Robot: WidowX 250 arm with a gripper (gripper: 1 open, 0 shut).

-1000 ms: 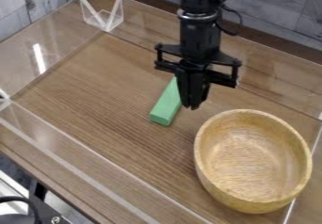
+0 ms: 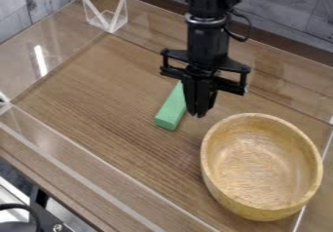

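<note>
A black robot gripper [image 2: 198, 105] hangs over the middle of the wooden surface, its narrow tip pointing down, shut with nothing visible between its fingers. Beneath it, slightly to the left, a green rectangular block [image 2: 169, 110] lies flat, its far end partly hidden by the gripper. A tan round bowl [image 2: 260, 180] sits at the lower right, in front of the gripper and apart from it.
A clear plastic object [image 2: 107, 15] stands at the back left. The left half of the wooden surface [image 2: 85, 99] is largely bare. Raised walls edge the back, and a black cable part shows at the bottom left.
The gripper has shifted very slightly. The green block and the bowl stay where they were.
</note>
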